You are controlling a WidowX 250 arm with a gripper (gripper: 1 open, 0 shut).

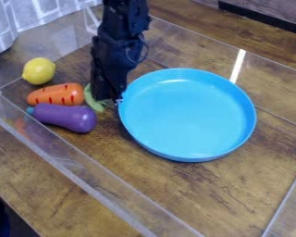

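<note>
My dark gripper (104, 89) reaches down from the top of the view, its tip low over a small green object (93, 100) between the orange carrot (55, 93) and the rim of a blue plate (185, 115). Its fingers are dark and partly hide the green object, so their grip is unclear. A purple eggplant (62, 116) lies just below the carrot, and a yellow lemon (38, 71) sits behind the carrot to the left.
The wooden table (138, 199) is clear in front of the plate and to its right. Transparent strips run along the left and right. A white patterned cloth hangs at the upper left.
</note>
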